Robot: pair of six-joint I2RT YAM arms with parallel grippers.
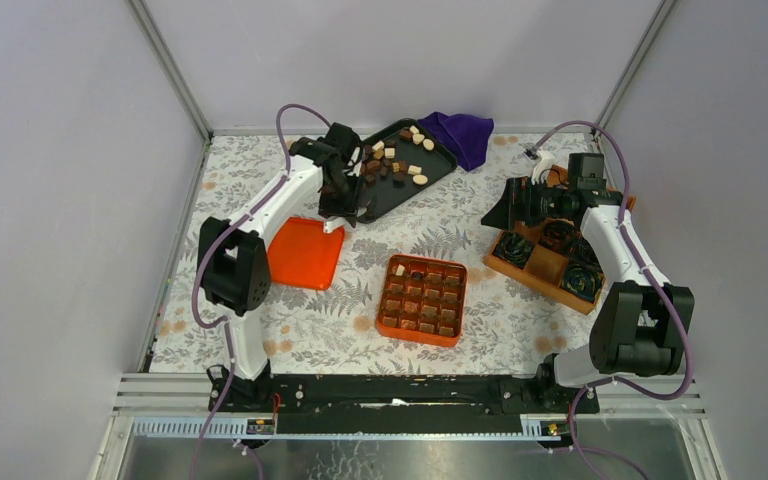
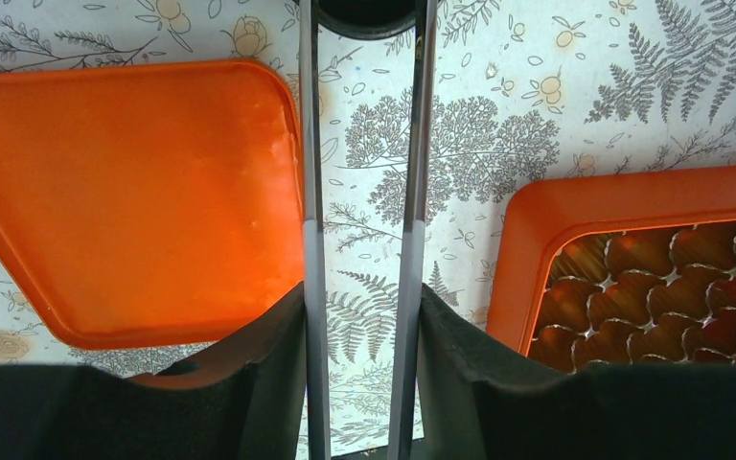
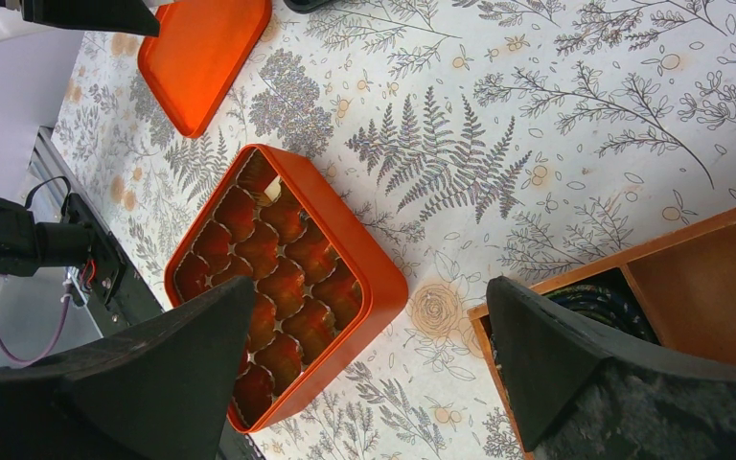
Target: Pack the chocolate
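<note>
My left gripper is shut on metal tweezers (image 2: pixel 313 172); their two long prongs stand apart, with nothing seen between the visible lengths. Their tips run out of the left wrist view, towards the corner of the black tray (image 2: pixel 369 32). In the top view, several light and brown chocolates (image 1: pixel 388 153) lie on that tray, beside the left gripper (image 1: pixel 336 212). The orange box (image 1: pixel 460 275) has rows of brown compartments; a pale chocolate (image 1: pixel 399 270) sits in its far left corner. My right gripper is open and empty, right of the box.
A flat orange lid (image 1: pixel 305 254) lies below the left arm. At right, a wooden organiser (image 1: pixel 543 263) holding dark coils sits under the right arm. A purple cloth (image 1: pixel 463 137) lies behind the tray. Bare tabletop separates tray and box.
</note>
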